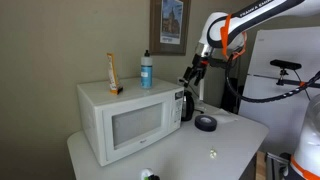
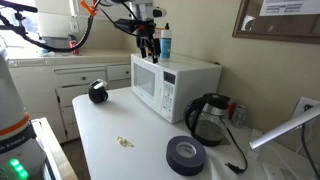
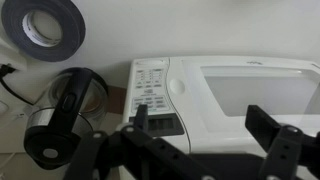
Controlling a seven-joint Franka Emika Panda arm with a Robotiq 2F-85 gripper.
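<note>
A white microwave (image 1: 135,122) stands on the table against the wall, its door closed in the views I have. In the wrist view its keypad (image 3: 152,88) and part of the door window (image 3: 255,90) lie below me. My gripper is open and empty, its dark fingers (image 3: 262,125) spread wide over the microwave's control side. From the second exterior view, the gripper (image 2: 150,50) hangs near the microwave's upper front edge; whether it touches is unclear.
On the microwave stand a blue bottle (image 1: 146,70) and an orange-white bottle (image 1: 113,73). Beside it are a kettle (image 2: 207,117) and a tape roll (image 2: 186,155). A dark mug (image 2: 98,92) and a small yellowish item (image 2: 124,141) lie in front, with clear table between.
</note>
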